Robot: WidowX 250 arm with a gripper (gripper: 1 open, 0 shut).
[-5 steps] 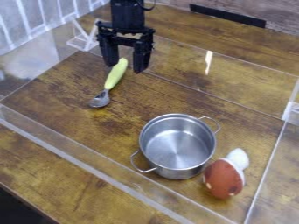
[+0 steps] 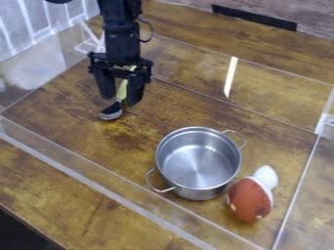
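Observation:
My dark gripper (image 2: 121, 80) is low over the wooden table at the upper left, its fingers around a spoon with a pale green handle (image 2: 125, 90), whose silver head (image 2: 112, 112) rests toward the front. The fingers hide part of the handle; I cannot tell whether they touch it.
A steel pot (image 2: 197, 162) with two handles sits at the lower right. Beside it lies a red and white object (image 2: 251, 200). Clear panels edge the work area. The middle and lower left of the table (image 2: 85, 176) are bare.
My gripper has moved down and toward the front over the spoon, covering more of its handle. The pot has not moved.

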